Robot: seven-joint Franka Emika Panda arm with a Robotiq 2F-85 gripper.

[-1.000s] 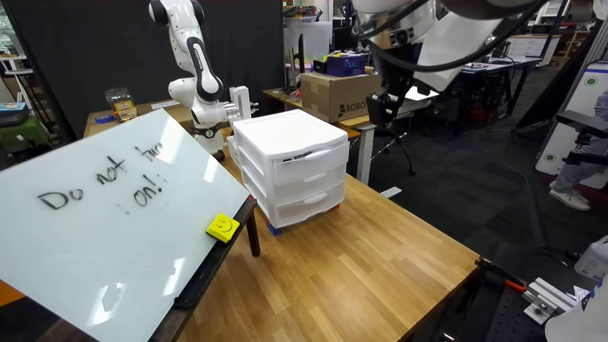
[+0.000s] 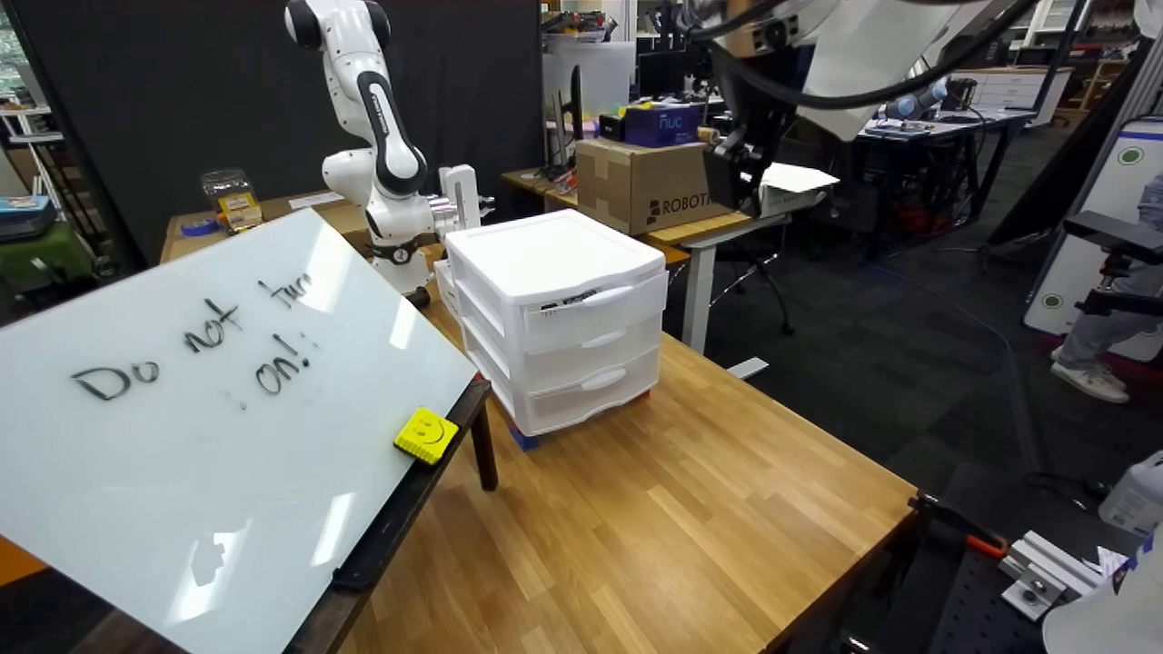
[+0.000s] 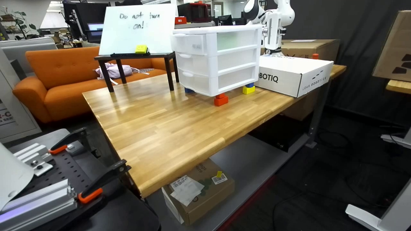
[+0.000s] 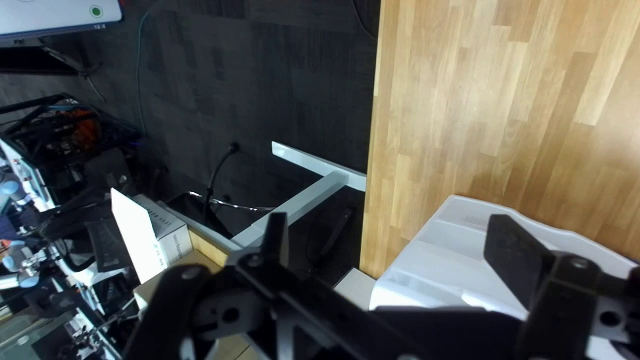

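The white three-drawer unit (image 2: 561, 256) stands on the wooden table, raised on coloured blocks. Something dark shows through a narrow gap above its top drawer front (image 2: 594, 309). A whiteboard (image 2: 218, 425) reading "Do not turn on!" leans on a small dark stand, with a yellow smiley eraser (image 2: 426, 436) at its lower ledge. My gripper (image 2: 736, 180) hangs in the air, right of the drawer unit and higher than its top in exterior view 1. In the wrist view the gripper is open, its fingers wide apart with nothing held; part of the drawer unit (image 4: 456, 258) lies below.
Bare tabletop (image 3: 154, 119) lies in front of the drawer unit. Red blocks (image 3: 221, 100) and a yellow block (image 3: 249, 90) sit under its corners. A white Robotiq box (image 3: 292, 73) is behind it. Another white arm (image 2: 382, 131) stands at the far end.
My arm and gripper have risen a little in exterior view 1. The drawer unit, whiteboard and eraser have stayed where they were.
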